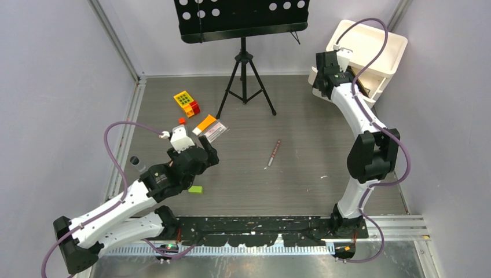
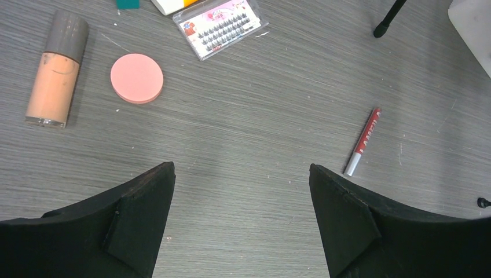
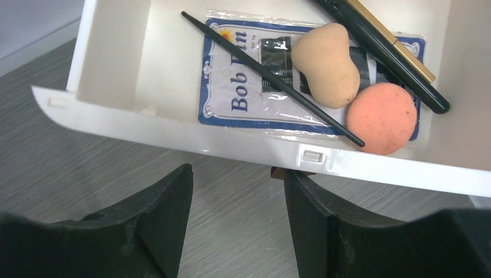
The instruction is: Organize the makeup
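Note:
A white storage box stands at the back right, my right gripper at its drawer. In the right wrist view that drawer holds a beige sponge, a pink puff, packaged bob pins and pencils; my fingers are part open below its front. My left gripper is open above the floor. Ahead of it lie a foundation tube, a pink round piece, a lash pack and a red-and-silver pencil.
A black music stand stands at the back centre. Toy-like coloured blocks and a green block lie on the left. The middle and right of the floor are mostly clear.

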